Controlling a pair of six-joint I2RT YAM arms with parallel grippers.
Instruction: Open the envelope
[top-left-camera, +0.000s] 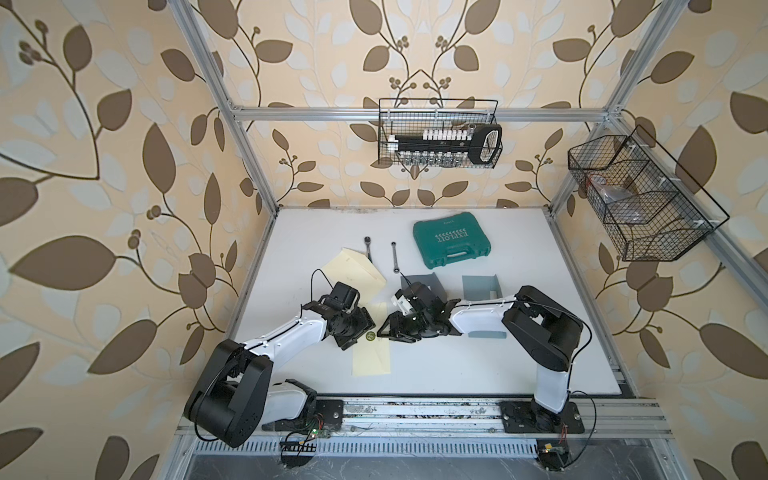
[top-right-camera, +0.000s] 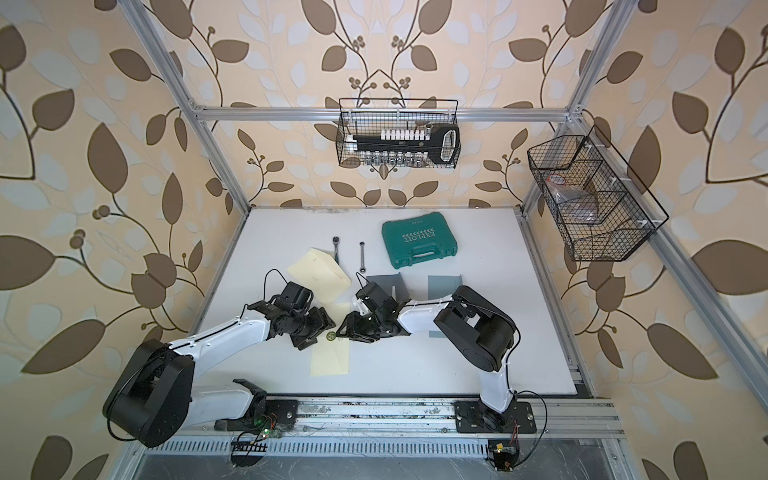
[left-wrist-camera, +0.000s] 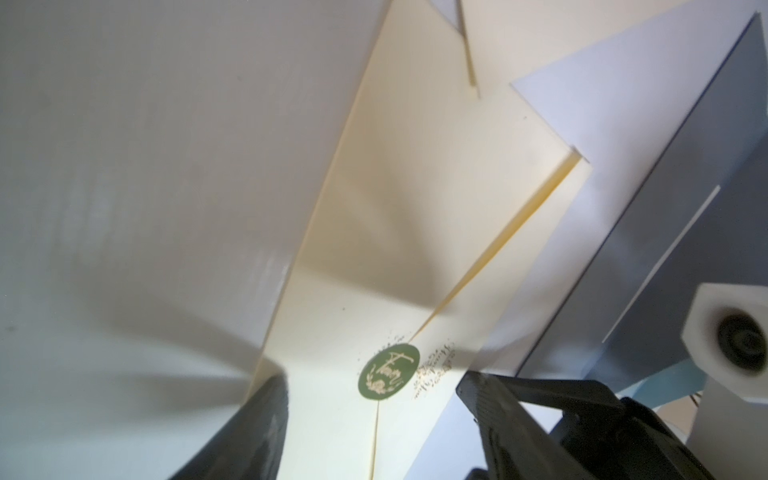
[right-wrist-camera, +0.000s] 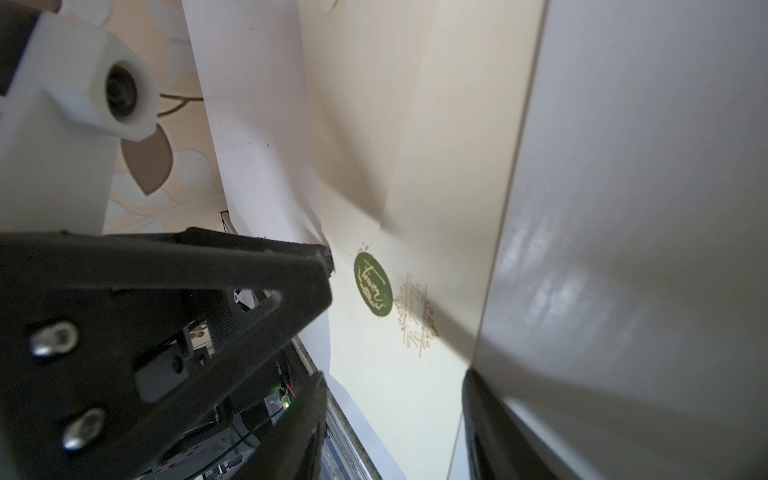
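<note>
A cream envelope (top-left-camera: 370, 361) lies on the table, its green oval seal (left-wrist-camera: 389, 371) across the seam. That seam gapes in a narrow slit (left-wrist-camera: 512, 228) towards the far end in the left wrist view. My left gripper is low over the envelope's left part, its fingers (left-wrist-camera: 257, 432) apart with paper and seal visible between them; whether they grip paper cannot be told. From the right, my right gripper reaches over the envelope beside the seal, fingers part open, nothing seen held. One black tip of the other gripper meets the paper's edge in each wrist view.
Another cream envelope (top-left-camera: 353, 272) lies behind the left gripper. Two wrenches, a green case (top-left-camera: 452, 239), a dark grey folder (top-left-camera: 432, 281) and a grey-blue box (top-left-camera: 481, 286) stand further back and right. The two grippers are very close together. Front right is clear.
</note>
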